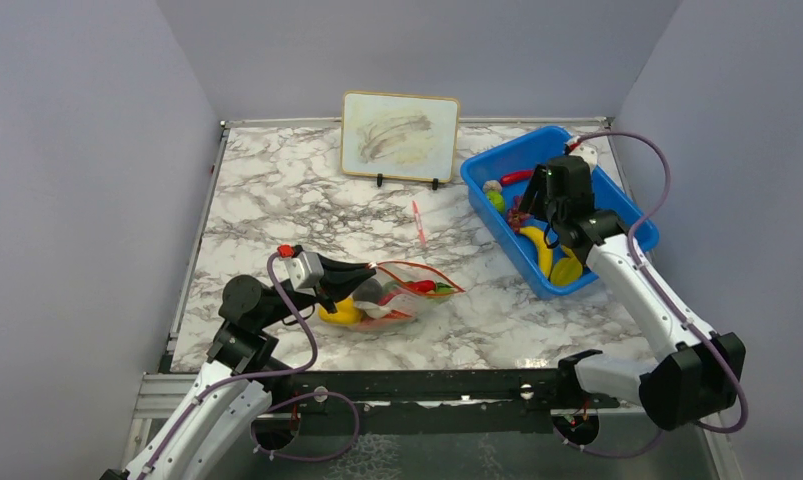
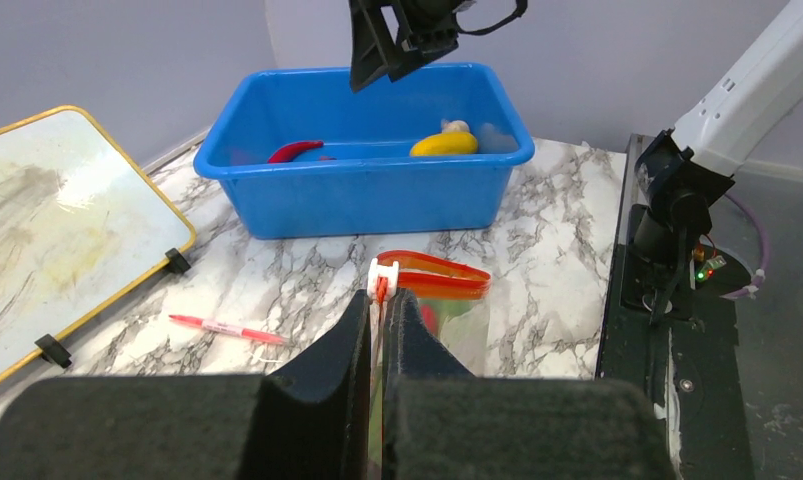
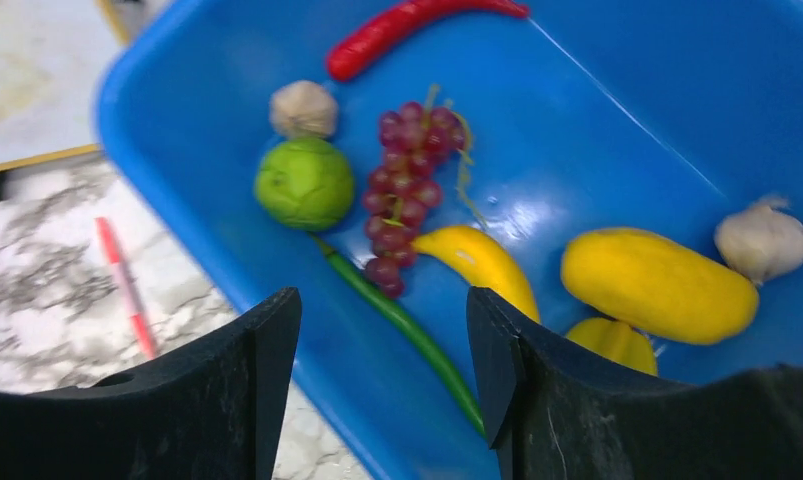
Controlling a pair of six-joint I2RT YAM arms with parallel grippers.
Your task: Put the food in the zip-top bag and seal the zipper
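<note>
The clear zip top bag (image 1: 387, 309) with an orange-red zipper lies on the table, its mouth parted. Inside it show a yellow item (image 1: 343, 311), a red one (image 1: 420, 286) and some green. My left gripper is shut on the bag's zipper end, whose white slider (image 2: 384, 273) shows at the fingertips. Over the blue bin (image 1: 507, 243) hangs my right gripper, its fingers apart and nothing between them. Below it in the bin are grapes (image 3: 410, 180), a banana (image 3: 482, 262), a green head (image 3: 305, 183), a long green pod (image 3: 407, 325) and a red pepper (image 3: 407, 32).
A whiteboard (image 1: 399, 136) stands at the back of the table. A red-and-white pen (image 1: 418, 222) lies between board and bag. The bin's walls rise around the food. Marble tabletop is clear at the left and between bag and bin.
</note>
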